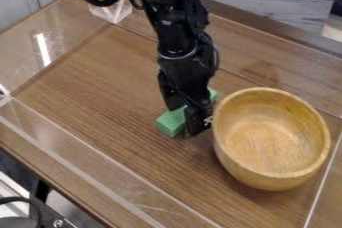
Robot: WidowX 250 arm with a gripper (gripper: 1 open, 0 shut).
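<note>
The black gripper (189, 106) is low over a green block (171, 122) on the wooden table, its fingers down around the block's upper part, which they partly hide. Whether they touch the block cannot be seen clearly. Just right of them sits a tan round bowl (269, 144), empty.
The wooden table (94, 102) is clear to the left and in front of the block. A clear plastic object (110, 7) is at the back left. A dark cable (20, 204) shows at the lower left corner.
</note>
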